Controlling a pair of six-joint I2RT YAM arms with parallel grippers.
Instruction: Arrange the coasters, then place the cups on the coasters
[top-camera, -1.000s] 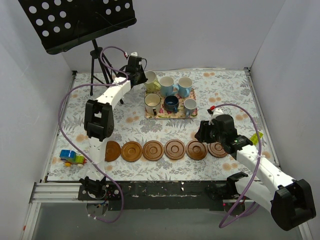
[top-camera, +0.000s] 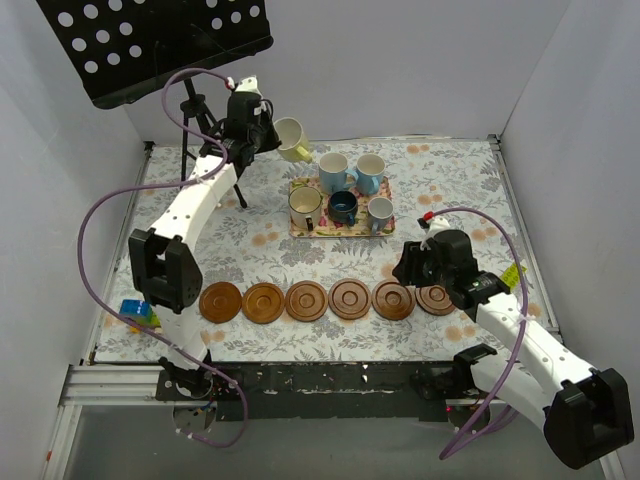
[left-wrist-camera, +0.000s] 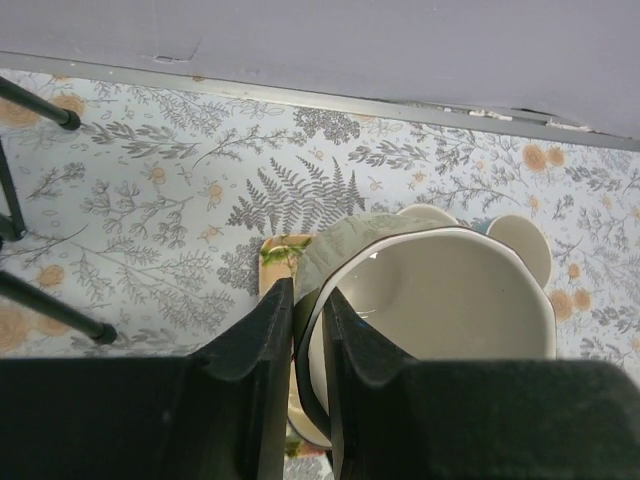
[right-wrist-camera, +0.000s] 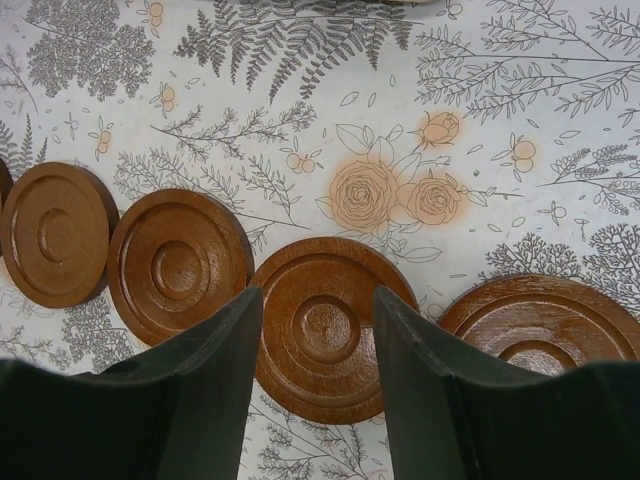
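A pale yellow cup (top-camera: 293, 139) hangs from my left gripper (top-camera: 267, 141), which is shut on its rim, above the back left of the cup tray. In the left wrist view the cup (left-wrist-camera: 440, 300) fills the lower right, pinched at its left side. A row of wooden coasters (top-camera: 306, 301) lies along the front of the table. My right gripper (top-camera: 405, 270) hovers over the coasters at the right, its fingers apart with nothing between them; a coaster (right-wrist-camera: 325, 330) shows beneath them in the right wrist view.
The tray (top-camera: 298, 234) holds several other mugs. A black stand (top-camera: 186, 108) rises at the back left, close to the left arm. Toy blocks (top-camera: 140, 314) lie front left. The middle and right back of the table have free room.
My left gripper has lifted the yellow cup from the tray's back left corner and moved slightly leftward with it. The right arm has barely moved.
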